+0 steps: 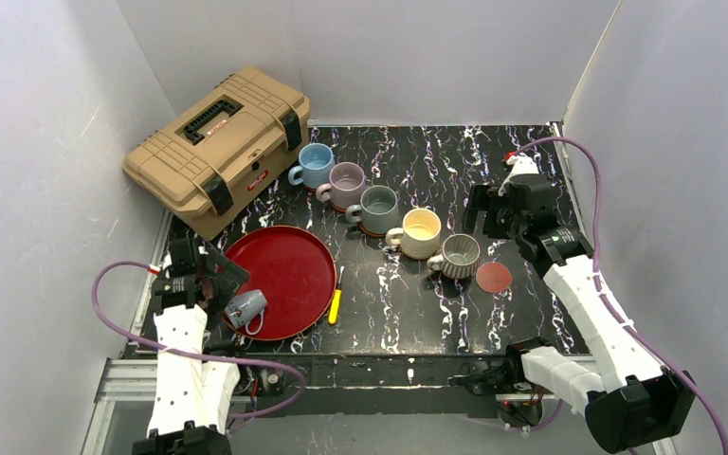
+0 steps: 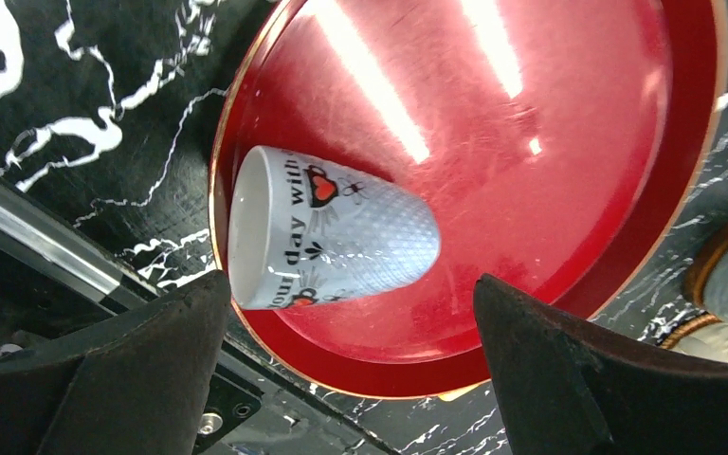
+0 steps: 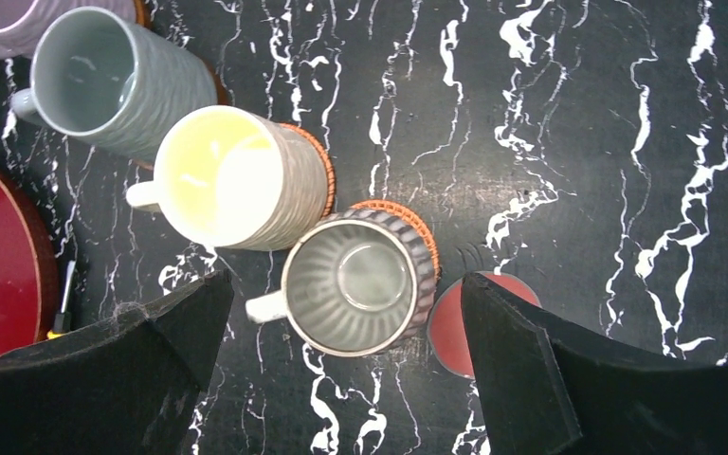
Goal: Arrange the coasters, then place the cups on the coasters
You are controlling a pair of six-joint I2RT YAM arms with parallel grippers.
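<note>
A grey-blue mug with printed hearts [image 2: 332, 237] lies on its side on the red plate [image 1: 294, 265], at its near left. My left gripper hangs open just over that mug, nothing between its fingers. A bare red coaster [image 1: 494, 277] lies right of a ribbed grey cup [image 1: 460, 251], which stands on a woven mat. My right gripper is open above that cup and the coaster, apparently empty.
Blue [image 1: 315, 163], mauve [image 1: 345, 182], green [image 1: 378, 210] and cream [image 1: 421, 230] mugs form a diagonal row. A tan case [image 1: 218, 152] stands back left. A yellow-handled tool [image 1: 335, 303] lies beside the plate. The back right table is clear.
</note>
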